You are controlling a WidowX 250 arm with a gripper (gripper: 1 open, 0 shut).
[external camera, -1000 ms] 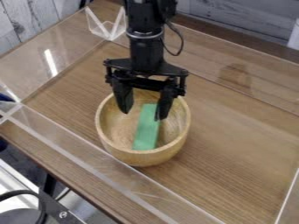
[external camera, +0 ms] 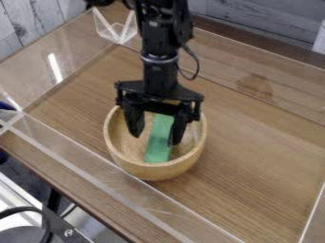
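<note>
A black robot gripper hangs from above over a round wooden bowl in the middle of the view, its two fingers standing apart over the bowl's left and right parts. A green elongated object lies inside the bowl between the fingers, not held. The gripper is open.
The wooden table is clear to the right and left of the bowl. A clear V-shaped plastic item stands at the back left. Dark cables or parts lie beyond the table's edge at the lower left.
The gripper has shifted slightly, with its fingers a little lower and angled differently over the bowl. The bowl and green object look unchanged.
</note>
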